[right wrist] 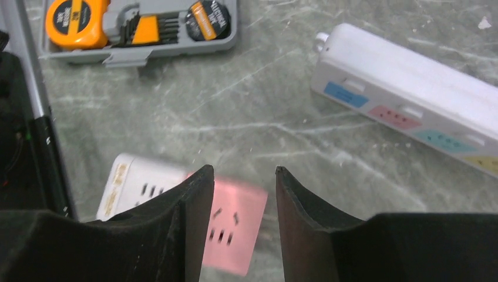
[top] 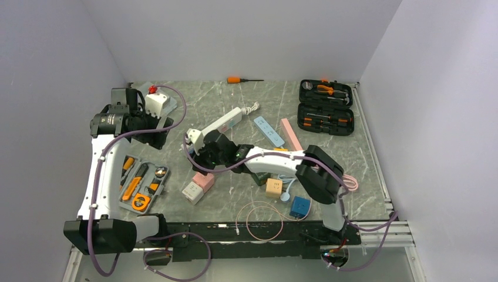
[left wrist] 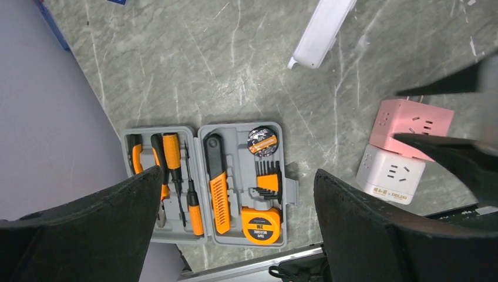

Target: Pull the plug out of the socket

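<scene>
My right gripper hangs above the pink socket cube [right wrist: 232,226] and the white socket cube [right wrist: 136,182], fingers apart with nothing seen between them. In the top view the pink cube [top: 203,181] and white cube [top: 192,192] lie just below it. A long white power strip [right wrist: 411,88] lies behind. My left gripper is raised over the left side, open and empty, above the grey tool case [left wrist: 239,176]. No plug can be clearly made out on either cube.
The middle holds a blue strip [top: 269,131], a pink strip [top: 290,134], a beige cube [top: 273,187] and a blue cube [top: 299,206] with cables. A black tool case [top: 326,120] is at back right, a screwdriver [top: 235,80] at the back.
</scene>
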